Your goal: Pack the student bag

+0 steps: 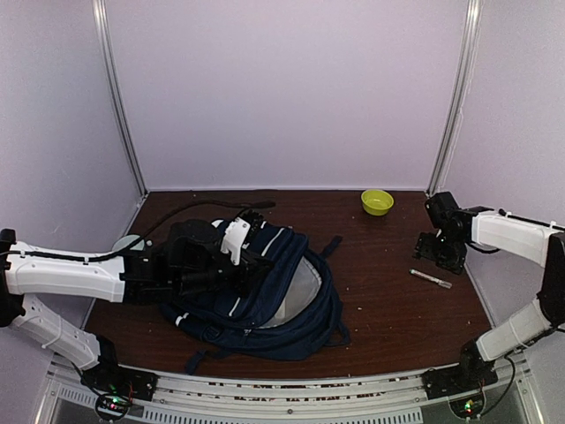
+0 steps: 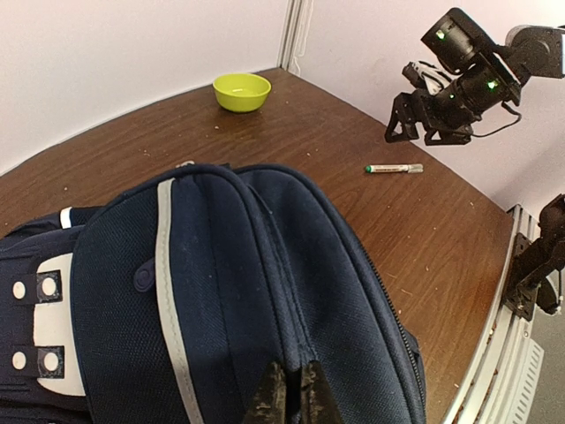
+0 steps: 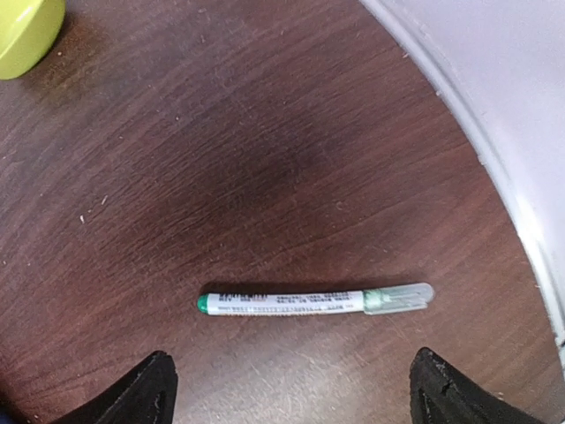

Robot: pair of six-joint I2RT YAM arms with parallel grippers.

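A navy backpack [image 1: 291, 327] [image 2: 221, 265] lies on the left-centre of the table, its main compartment gaping with a pale lining showing in the top view. My left gripper is shut at the bag's upper flap; whether fabric is between its fingertips is unclear. A whiteboard marker [image 1: 431, 278] [image 2: 394, 169] [image 3: 313, 301] with a green end lies at the right of the table. My right gripper [image 1: 433, 252] stands open above and near it, fingers wide apart, nothing between them.
A yellow bowl [image 1: 377, 202] [image 2: 242, 93] [image 3: 22, 31] stands at the back right. A pale round object [image 1: 124, 243] is partly hidden behind the left arm. Bare table [image 1: 371, 318] lies between bag and marker; walls enclose the back and sides.
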